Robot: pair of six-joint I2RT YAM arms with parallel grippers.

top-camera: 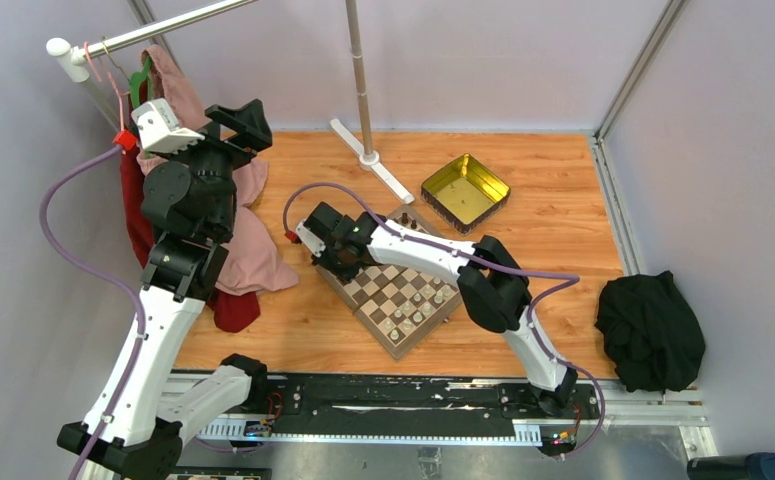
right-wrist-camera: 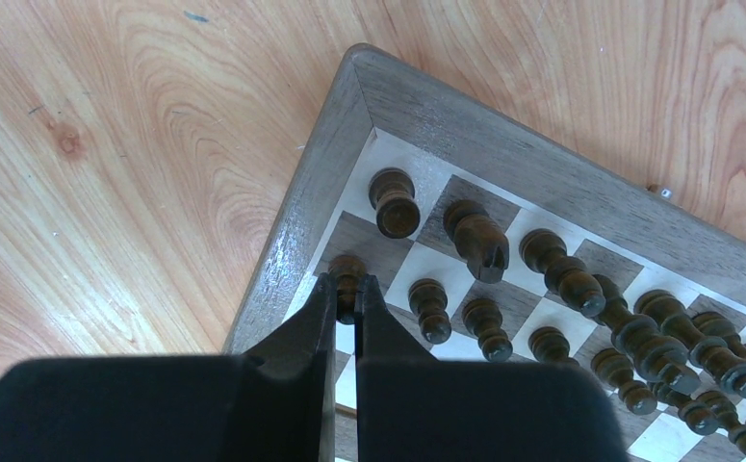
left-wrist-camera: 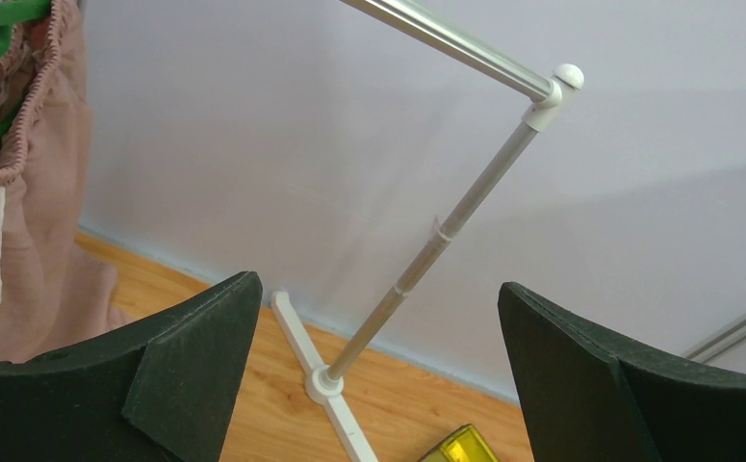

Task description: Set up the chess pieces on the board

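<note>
The chessboard (top-camera: 371,310) lies turned on the table, with several white pieces (top-camera: 409,320) along its near right side. In the right wrist view, dark pieces fill two rows; a rook (right-wrist-camera: 395,203) stands in the corner square, a knight (right-wrist-camera: 477,241) beside it. My right gripper is shut on a dark pawn (right-wrist-camera: 347,268), over the dark square beside the rook. Whether its base touches the board I cannot tell. A dark pawn (right-wrist-camera: 430,310) stands on the neighbouring light square. My left gripper is raised far from the board, open and empty.
An open golden tin (top-camera: 466,190) sits behind the board and looks empty. A clothes rack's pole (top-camera: 360,90) and foot rise at the back. Pink cloth (top-camera: 253,250) hangs at left near the left arm. Bare table (top-camera: 553,220) lies to the right.
</note>
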